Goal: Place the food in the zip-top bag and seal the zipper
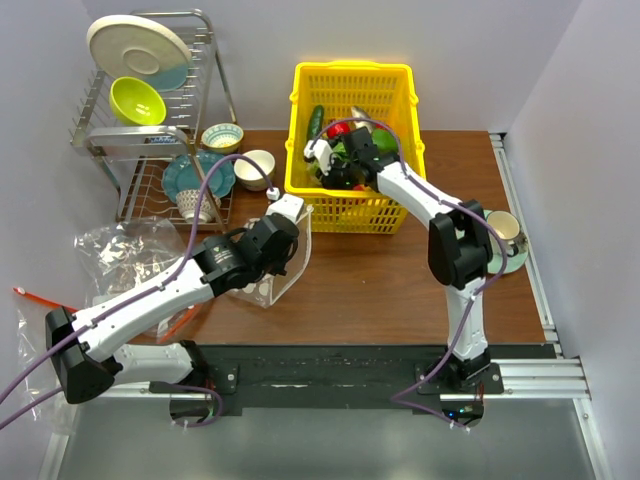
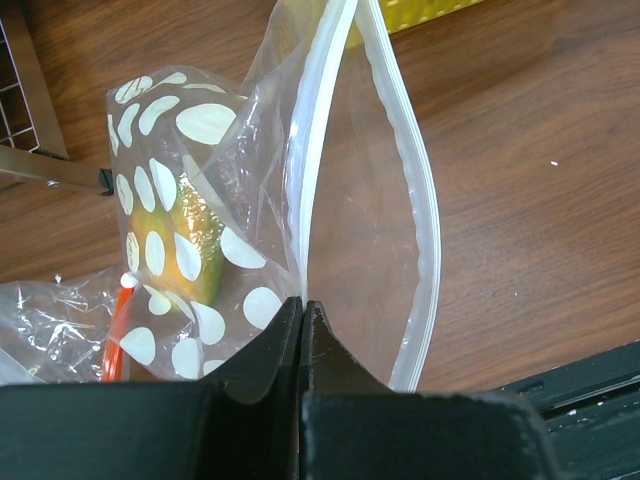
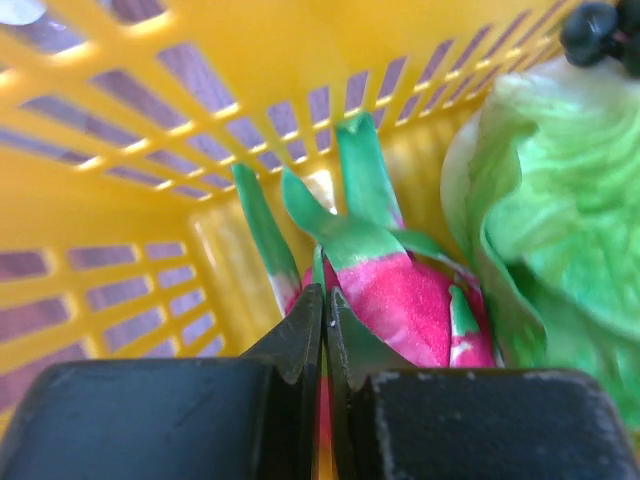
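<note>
The pink dragon fruit [image 3: 405, 305] with green leaf tips lies in a corner of the yellow basket [image 1: 365, 215]. My right gripper is closed on it, one of its green leaf tips pinched between the fingertips. In the left wrist view a clear zip bag [image 2: 205, 125] with white dots has its mouth spread wide. A yellow-green food item [image 2: 185, 235] rests inside it. My left gripper is shut on one side of the bag's white zip edge [image 2: 318, 110]; the other edge hangs free to the right.
Cabbage [image 3: 570, 190] sits right beside the dragon fruit. A dish rack [image 1: 165, 150] and a white bowl [image 1: 255, 170] stand left of the basket. Another clear bag [image 1: 125, 260] with an orange slider lies at the left. Right of the basket is a cup [image 1: 502, 225]. The front middle of the table is clear.
</note>
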